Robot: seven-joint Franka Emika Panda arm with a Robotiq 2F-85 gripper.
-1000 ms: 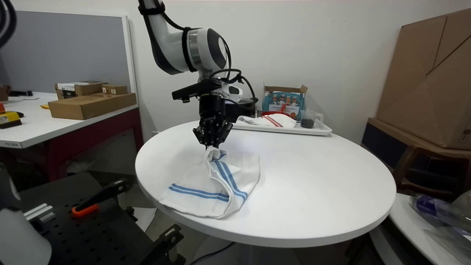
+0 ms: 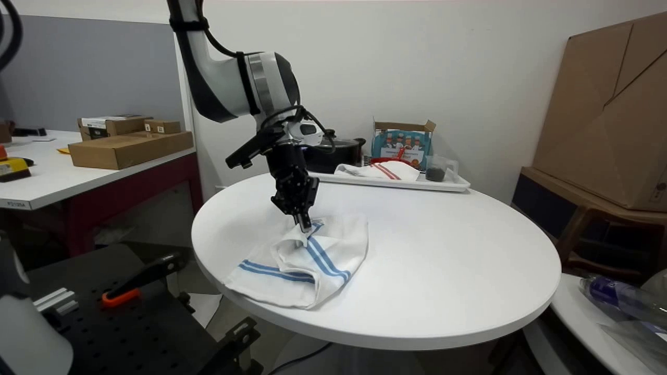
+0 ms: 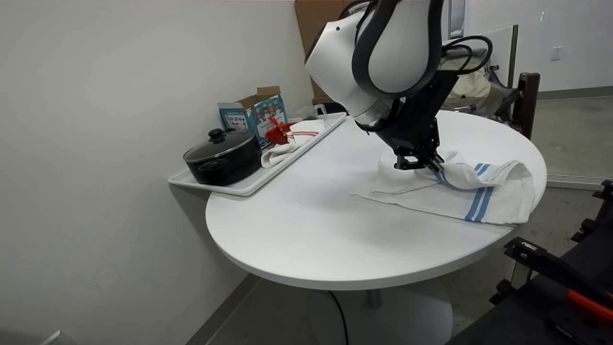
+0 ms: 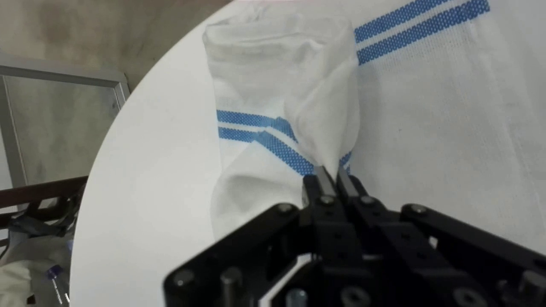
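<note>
A white towel with blue stripes (image 2: 331, 259) lies on the round white table (image 2: 450, 269), partly folded over itself and rumpled. My gripper (image 2: 304, 226) reaches down to the cloth and is shut on a pinched bit of it. In the wrist view, the towel (image 4: 435, 112) gathers to a narrow point between the fingertips of the gripper. From the other side, the towel (image 3: 442, 201) shows a raised fold to the right of the gripper (image 3: 437, 166), with a flat striped part near the table's edge.
On a white tray (image 3: 253, 187) by the wall are a black lidded pot (image 3: 224, 158), a red-striped towel (image 2: 387, 170), a blue box (image 2: 400, 145) and a clear cup (image 2: 441, 167). Much of the table's right half in exterior view 1 is bare.
My gripper has come lower and tilted, its wrist shifting left in exterior view 1. The pinched towel part has dropped closer to the table, and the fold now lies flatter.
</note>
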